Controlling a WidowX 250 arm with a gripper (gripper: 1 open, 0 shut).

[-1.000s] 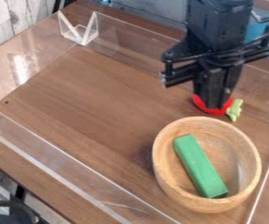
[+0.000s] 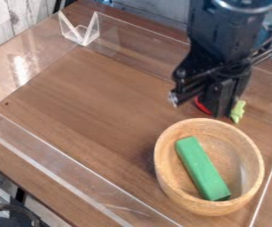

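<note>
The dark gripper hangs at the upper right, shut, with nothing visible between its fingers. Behind and under it, partly hidden, lie a red object and a light green piece on the wooden surface. In front of them, at lower right, a round wooden bowl holds a long green block.
The wooden tray floor is clear on the left and middle. Clear walls run along its edges. A clear plastic corner piece stands at the back left. A blue object behind the arm is mostly hidden.
The gripper has moved slightly down and toward the viewer, now covering more of the red object. The bowl and green block have stayed in place.
</note>
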